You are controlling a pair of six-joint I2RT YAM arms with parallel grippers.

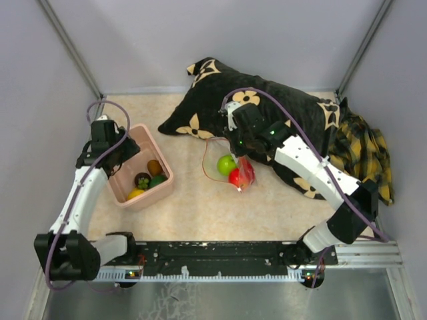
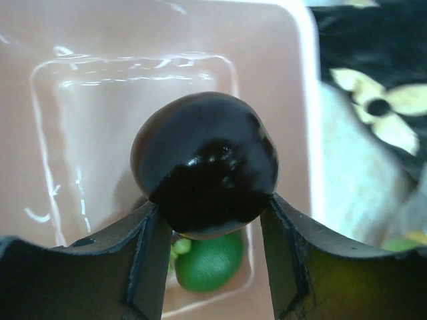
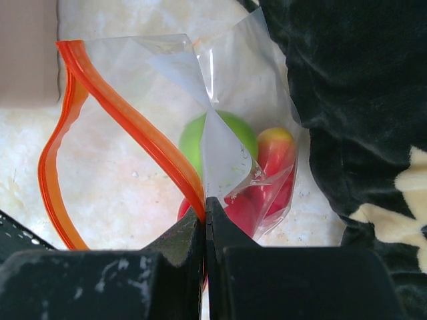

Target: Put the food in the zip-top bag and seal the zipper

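Observation:
In the left wrist view a glossy dark, rounded food item (image 2: 203, 160), like an eggplant, fills the space between the fingers of my left gripper, which is opening to let it go. In the top view that gripper (image 1: 125, 152) is over the pink bin (image 1: 163, 189). My right gripper is shut on the orange-edged rim of the clear zip bag (image 3: 143, 130), whose mouth stands open. Inside the bag lie a green apple (image 1: 225, 165), a red apple (image 1: 236, 177) and a red-yellow fruit (image 3: 275, 157).
Still in the bin are a brown fruit (image 1: 154, 167), a mangosteen (image 1: 142, 181), a green item (image 1: 157, 181) and a yellow one (image 1: 135, 194). A dark flowered cushion (image 1: 200, 100) lies behind the bag. Bare table separates bin and bag.

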